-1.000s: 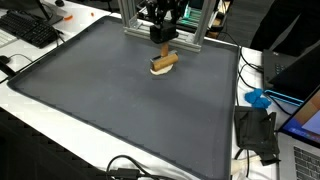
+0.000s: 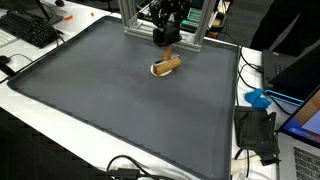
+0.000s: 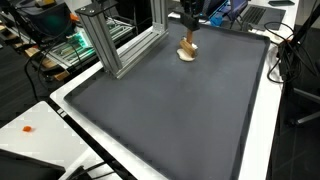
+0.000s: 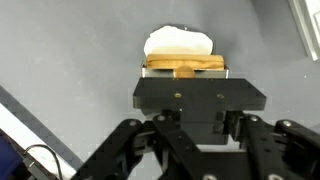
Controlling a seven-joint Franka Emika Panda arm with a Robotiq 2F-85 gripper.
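A light wooden bar (image 2: 167, 65) is over a white, roughly round piece (image 2: 155, 71) near the back of the dark table. From the bar rises a short orange-brown upright part (image 2: 168, 54), and my gripper (image 2: 167, 47) is shut on it from above. In exterior view 2 the same wooden piece (image 3: 187, 47) stands over the white piece (image 3: 186, 58). The wrist view shows the bar (image 4: 200, 62) just beyond my gripper, with the white piece (image 4: 178, 40) behind it. Whether bar and white piece touch, I cannot tell; the fingertips are mostly hidden.
A silver-grey metal frame (image 3: 136, 46) stands along one edge of the table. In exterior view 1, a black case (image 2: 255, 130), a blue object (image 2: 257, 98) and a laptop (image 2: 300, 150) lie off to the right. Most of the dark tabletop (image 2: 130, 100) is clear.
In exterior view 1, the wooden piece has shifted slightly right and toward the camera, leaving more of the white piece showing at its left. My gripper stays around the upright part.
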